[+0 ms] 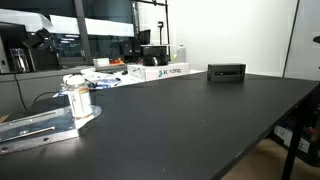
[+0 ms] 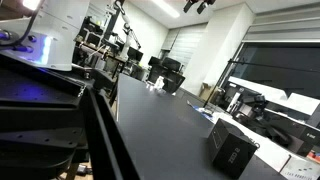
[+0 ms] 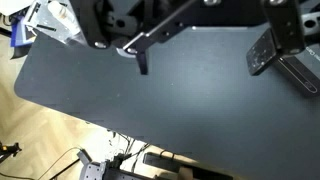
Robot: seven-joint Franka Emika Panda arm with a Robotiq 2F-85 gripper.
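Note:
My gripper stands open in the wrist view, its two fingers wide apart with only bare dark tabletop seen between them. A black box (image 3: 299, 76) shows at the right edge there, beyond the right finger and partly covered by it. In exterior view 1 this box (image 1: 226, 73) rests near the far side of the table. Exterior view 2 has the box (image 2: 232, 149) close to that camera, at the lower right. The gripper cannot be made out clearly in either exterior view.
The black tabletop (image 1: 190, 105) is largely clear. A white and tan cylinder on a metal plate (image 1: 40, 130) stands at its left. Behind the table sits a white printed carton (image 1: 158, 71). Past the table's edge, the wrist view shows wooden floor (image 3: 45, 135) and cables.

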